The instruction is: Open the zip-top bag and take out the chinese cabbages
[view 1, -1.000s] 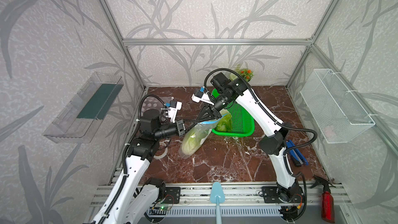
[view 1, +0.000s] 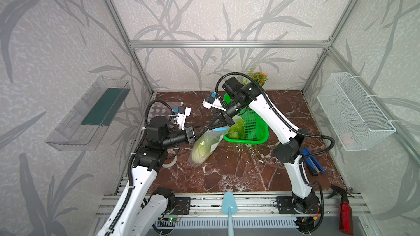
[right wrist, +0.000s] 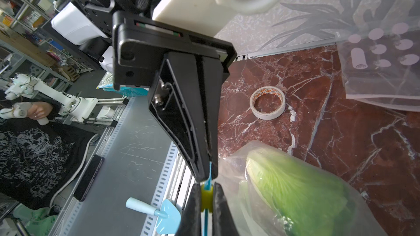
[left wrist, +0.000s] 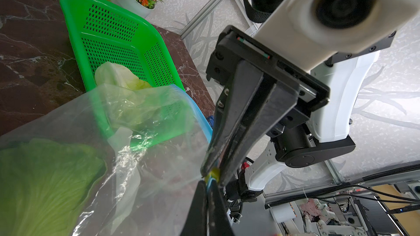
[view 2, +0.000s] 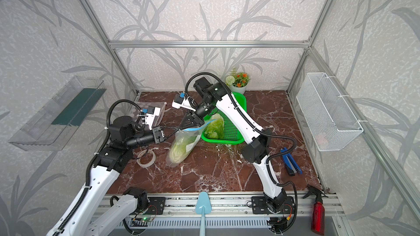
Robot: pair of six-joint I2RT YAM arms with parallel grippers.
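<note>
A clear zip bag (left wrist: 161,183) hangs tilted from its blue zip edge (left wrist: 197,112), with a pale green cabbage (right wrist: 297,188) inside its lower part. My left gripper is shut at one end of the zip, a thin bit of blue strip showing at its tips. Right against it, my right gripper is shut on the yellow zip slider (right wrist: 206,200); the blue strip runs through there. The fingertips of both arms nearly meet. Another cabbage (view 2: 214,127) lies in the green basket (view 2: 236,141), behind the bag.
A tape roll (view 2: 146,158) lies left of the bag, and a clear plastic piece with round marks (right wrist: 380,70) is at the back left. A flower pot (view 2: 238,88) stands behind the basket. A blue-handled tool (view 2: 291,161) lies at right. The front middle table is clear.
Almost nothing differs. The left arm has shifted very slightly; the bag and right arm keep their places.
</note>
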